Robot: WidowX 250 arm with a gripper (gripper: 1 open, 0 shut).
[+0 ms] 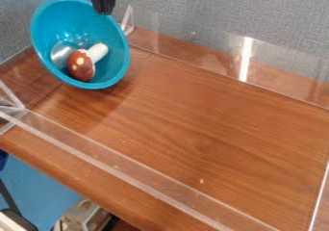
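A cyan bowl [108, 71] sits tilted at the back left of the wooden table, holding a toy mushroom with a brown spotted cap and [81, 65] a white stem [98, 50], and a silvery piece [61, 53]. My gripper [106, 6] is above the bowl at the top edge, mostly out of frame; its fingertips are too small and dark to judge.
The wooden table [206, 139] is clear across the middle and right, bordered by transparent walls. A grey textured wall stands behind. Blue floor and a metal fixture show at the lower left.
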